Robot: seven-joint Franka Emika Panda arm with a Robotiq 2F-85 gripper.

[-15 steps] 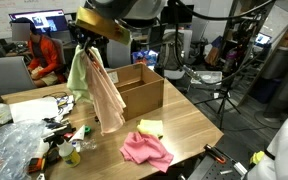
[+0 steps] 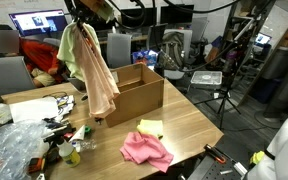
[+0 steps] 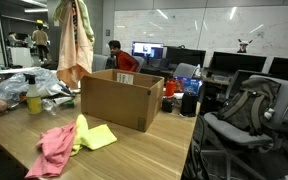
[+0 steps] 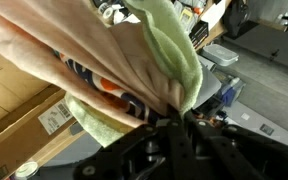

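A bundle of hanging cloth, peach and pale green (image 2: 90,70), dangles from my gripper (image 2: 77,18), high at the back left of the table. In the wrist view the peach cloth (image 4: 114,50) and a green strip (image 4: 174,45) gather at the gripper, whose fingers are shut on them; an orange-and-dark patterned piece (image 4: 99,82) shows among the folds. On the table lie a pink cloth (image 2: 146,150) and a yellow cloth (image 2: 150,128), apart from the gripper. The cardboard box (image 3: 132,100) stands just beside the hanging cloth; its inside is mostly hidden.
Left of the box are a clear plastic bag (image 2: 14,145), a yellow bottle (image 2: 69,153) and several small items. A blue container (image 3: 189,103) stands behind the box. The table's front right (image 2: 189,125) is clear.
My gripper has moved up and back, carrying the cloth with it. The hanging cloth has risen from in front of the box toward its left rear. The table cloths have not moved.
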